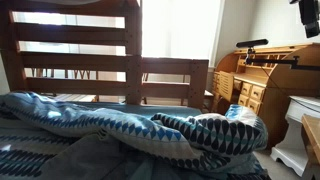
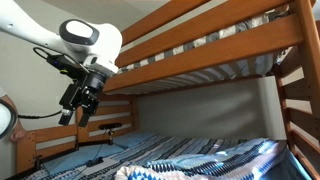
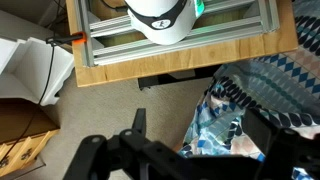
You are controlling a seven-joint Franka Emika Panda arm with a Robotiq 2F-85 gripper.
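Note:
My gripper is open in the wrist view, with its two black fingers far apart and nothing held between them. Below it, a blue and white patterned blanket (image 3: 215,112) hangs at the right, spilling past the bed's side. The same blanket (image 1: 130,125) lies bunched across the bed in exterior view 1. In exterior view 2 the white arm (image 2: 90,45) reaches in from the left, above the bedding, and part of the blanket (image 2: 230,160) shows at the bottom right.
A wooden bunk frame (image 2: 200,45) surrounds the bed, with a slatted wooden rail (image 1: 75,35) behind it. A wooden roll-top desk (image 1: 265,75) stands at the right. Carpeted floor (image 3: 105,105) is open beneath my gripper, and a wooden board (image 3: 180,65) with metal rails crosses the wrist view's top.

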